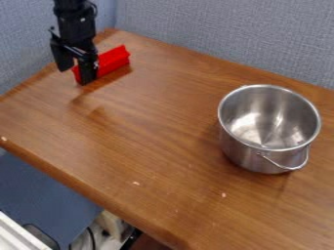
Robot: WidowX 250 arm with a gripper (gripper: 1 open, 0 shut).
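A red rectangular block (109, 60) lies at the back left of the wooden table, near the grey padded wall. My black gripper (76, 68) is over the block's left end, its fingers open and reaching down around or just beside it; whether they touch it is unclear.
A large steel pot (268, 127) with a handle stands on the right of the table. The middle and front of the table are clear. Grey padded walls line the back and left.
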